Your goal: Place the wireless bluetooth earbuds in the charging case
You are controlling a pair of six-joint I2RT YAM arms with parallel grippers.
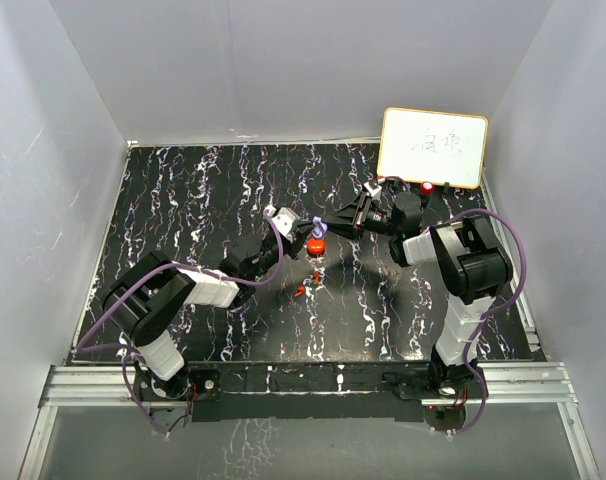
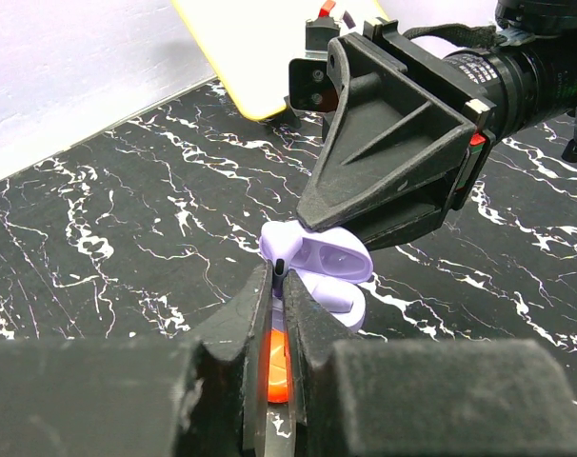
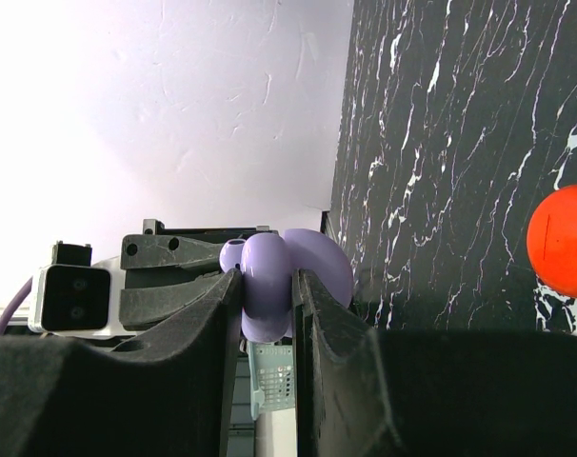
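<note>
The lilac charging case [image 2: 331,257] hangs above the table with its lid open, held from the side by my right gripper, which is shut on it. One cavity inside shows in the left wrist view. My left gripper is shut at the case's other cavity, a small dark piece between its fingertips, likely an earbud; how far it sits inside is hidden. In the top view both grippers meet at the case [image 1: 319,228] near the middle of the table.
A round orange-red object [image 1: 316,247] lies just below the case. Small red pieces [image 1: 303,288] lie nearer the front. A whiteboard [image 1: 431,150] stands at the back right. The table's left and back areas are clear.
</note>
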